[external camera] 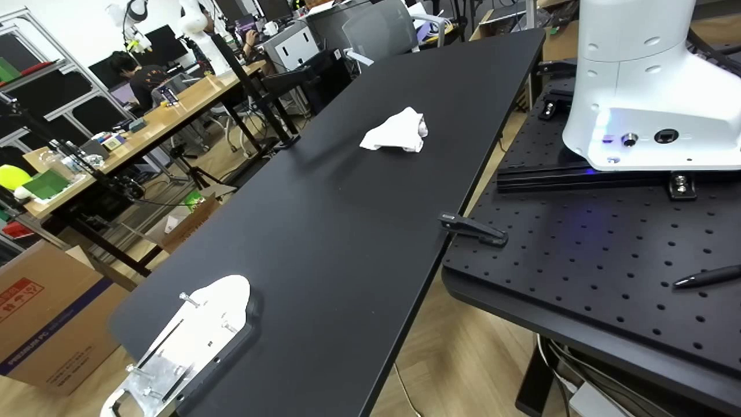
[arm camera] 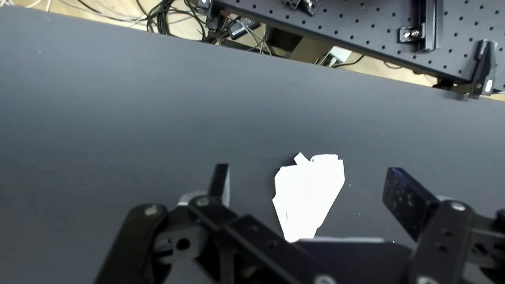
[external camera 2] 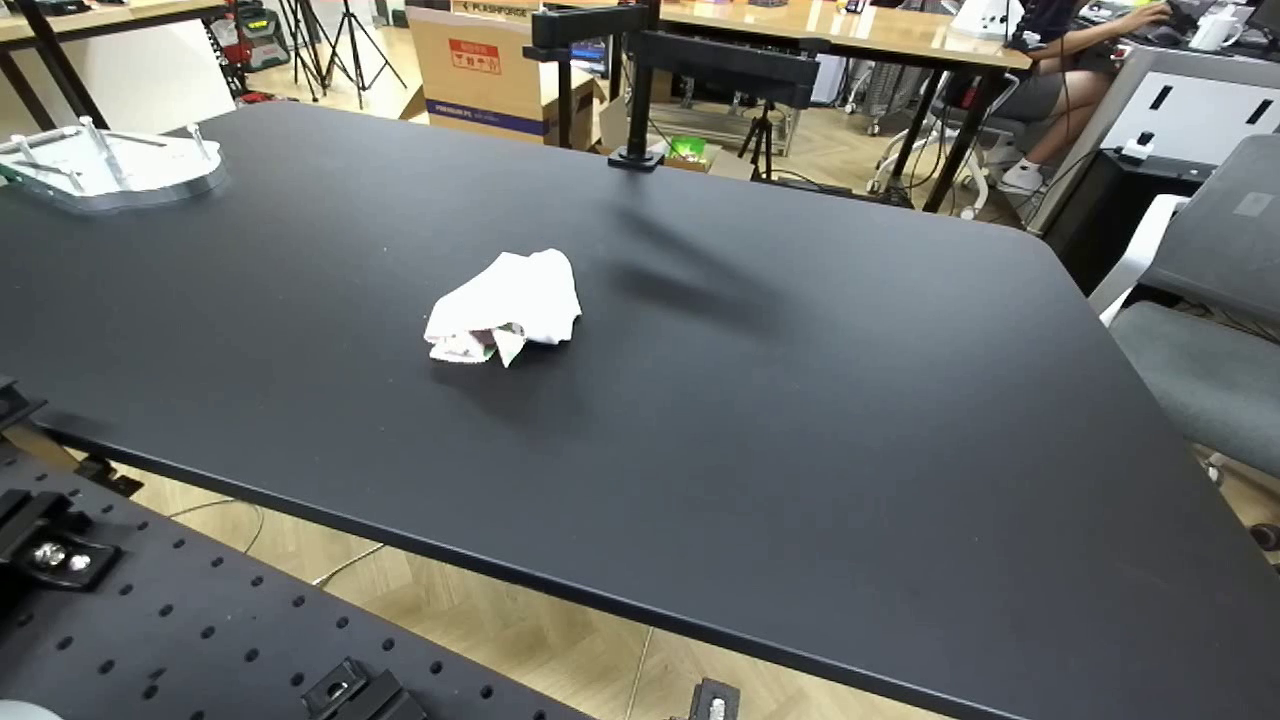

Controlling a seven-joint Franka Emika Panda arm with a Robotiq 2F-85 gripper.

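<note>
A crumpled white cloth or paper point(external camera: 397, 131) lies on the black table, towards its far end in exterior view 1. In exterior view 2 the same white piece point(external camera 2: 513, 302) sits left of the middle, bunched up, with small coloured marks beneath its near edge. My gripper shows only in the wrist view; its fingers stand wide open, one finger on either side of the white piece point(arm camera: 310, 194) as seen from above. Nothing is held, and its lower end is partly hidden by the gripper's body. The height above it is hard to judge.
A white plate-like fixture with upright posts point(external camera: 208, 313) rests at the table's other end. The robot's white base point(external camera: 646, 104) stands on a perforated black board point(external camera: 590, 236) across a gap from the table point(external camera: 333, 229). Around the white piece the tabletop is clear.
</note>
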